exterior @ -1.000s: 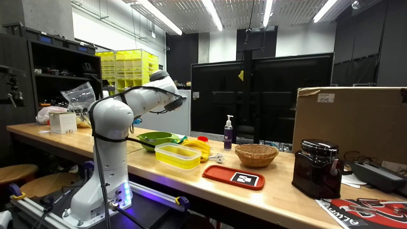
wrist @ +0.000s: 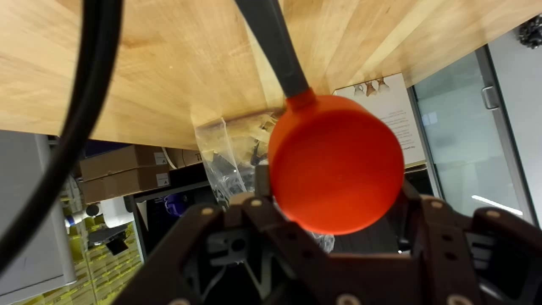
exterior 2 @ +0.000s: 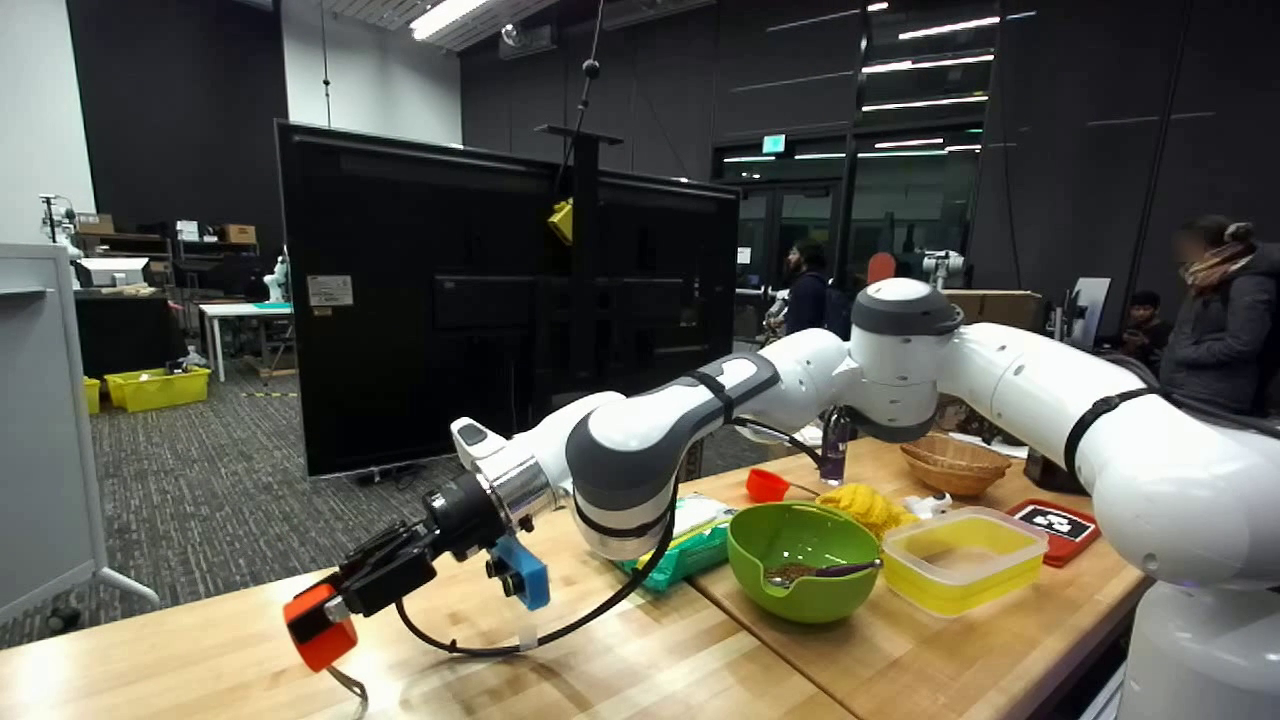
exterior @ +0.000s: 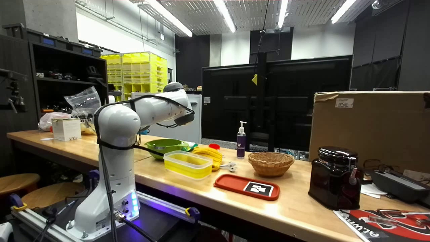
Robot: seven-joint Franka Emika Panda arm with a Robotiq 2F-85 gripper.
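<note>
An orange-red scoop-like cup with a dark grey handle fills the middle of the wrist view. My gripper is shut on this cup, one finger on either side of it. Exterior view 2 shows the same cup above the bare left part of the table, its handle pointing down. Whether the handle touches the tabletop I cannot tell. From exterior view 1 the gripper and the held cup are hidden behind the arm.
A green bowl with a spoon and brown contents stands beside a yellow container. Near them lie a green packet, a yellow cloth and another red cup. A white box stands farther along the table.
In exterior view 1 the upper part of the arm has come down and shifted slightly to the right. Objects on the table stay where they were.
</note>
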